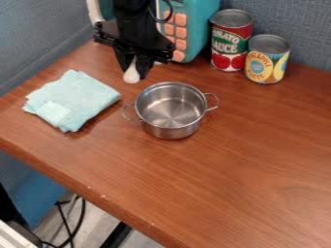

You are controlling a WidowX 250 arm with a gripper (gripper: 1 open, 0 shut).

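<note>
My gripper (pixel 134 60) is at the top centre, above and behind the steel pot (pixel 171 109), with a small white piece at its lower end; whether it is open or shut is unclear. The pot stands on the wooden table (pixel 220 184). A folded pale blue towel (pixel 73 101) lies to the left of the pot.
A red and green can (pixel 229 44) and a yellow-labelled can (pixel 266 60) stand at the back right. A teal and orange object (pixel 191 24) is behind the arm. The right and front of the table are otherwise clear.
</note>
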